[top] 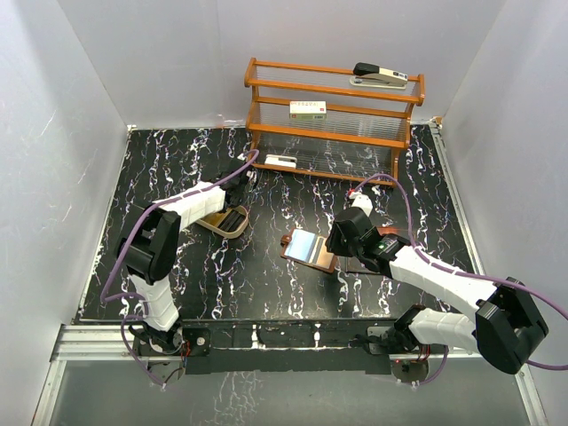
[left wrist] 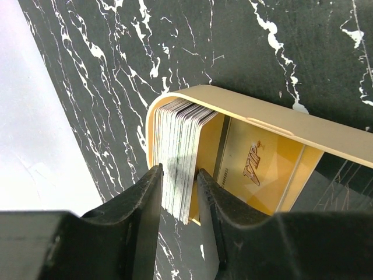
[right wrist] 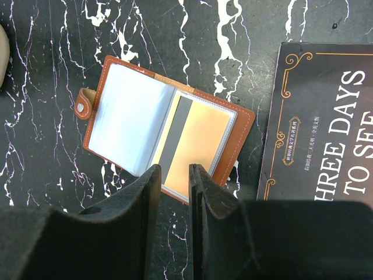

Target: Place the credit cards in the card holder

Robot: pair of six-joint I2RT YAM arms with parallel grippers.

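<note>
Upright cards stand packed in the left end of a tan oval box, edges up. My left gripper is over this stack, its fingers part open. One finger overlaps the stack's left part and the other is at its right side, by yellow cards; contact with them is unclear. The brown card holder lies unfolded on the table, a pale sleeve on its left and a yellow card face with a dark stripe on its right. Above its lower edge, my right gripper is part open, with nothing between its fingers.
A dark book lies right of the holder. At the back stands a wooden rack bearing a stapler and a small box. Bare table separates the tan box from the holder.
</note>
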